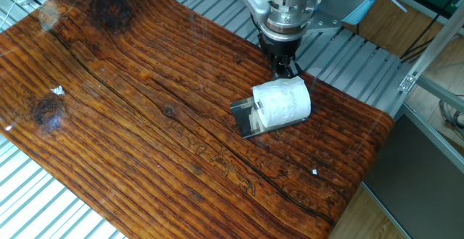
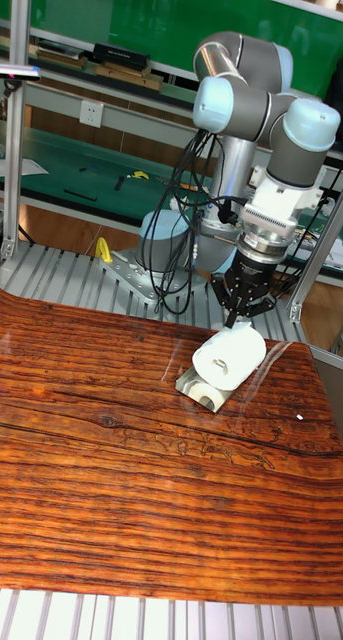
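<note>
A white paper roll [image 1: 283, 103] lies on its side on a metal holder [image 1: 245, 120] near the table's far edge. The other exterior view shows the roll [image 2: 229, 357] with its end facing the camera and the holder's shiny plate [image 2: 195, 390] jutting out below it. Directly behind and over the roll is my black gripper [image 1: 286, 73], pointing down. Its fingertips [image 2: 233, 318] come close to the roll's far upper side; whether they touch it is hidden. How far apart the fingers stand does not show clearly.
Wide stretches of the wooden table [image 1: 130, 116] are bare. Small white scraps [image 1: 57, 90] lie on it. Behind the table is a ribbed metal platform [image 2: 71, 288] carrying the arm's base, with dark cables [image 2: 177, 229] hanging beside it.
</note>
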